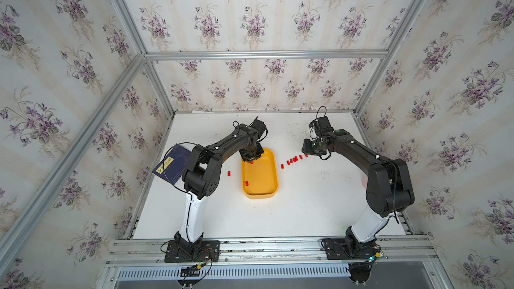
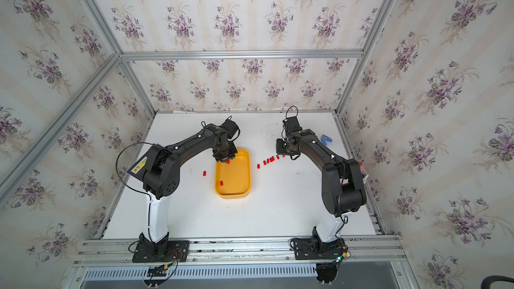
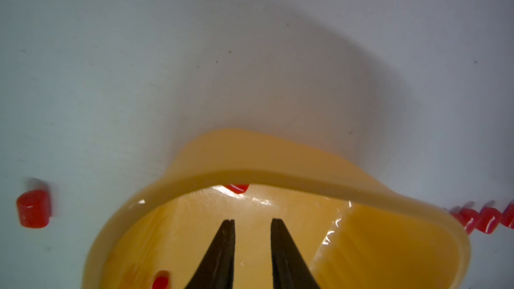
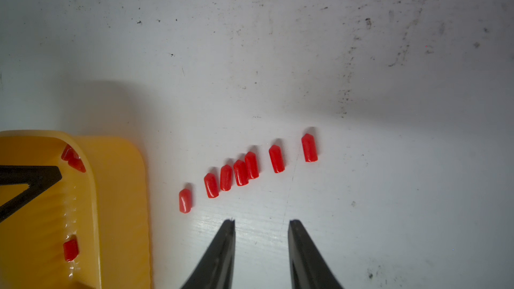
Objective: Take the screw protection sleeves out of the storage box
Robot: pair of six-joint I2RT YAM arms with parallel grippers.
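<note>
An orange storage box [image 1: 259,192] stands mid-table with a few red screw protection sleeves inside, one [image 1: 246,183] toward its front, another [image 4: 70,248] visible in the right wrist view. My left gripper is over the box's far part, fingers apart, nothing between them; a sleeve [image 3: 236,187] lies partly hidden under the rim ahead. My right gripper hangs above the table right of the box, fingers apart and empty, near a row of several loose sleeves [image 4: 276,158].
A single sleeve [image 1: 228,173] lies left of the box. A dark board [image 1: 176,156] with a yellow label is at the left, under my left arm. A blue object [image 2: 326,139] lies behind my right arm. The front right of the table [image 1: 316,208] is clear.
</note>
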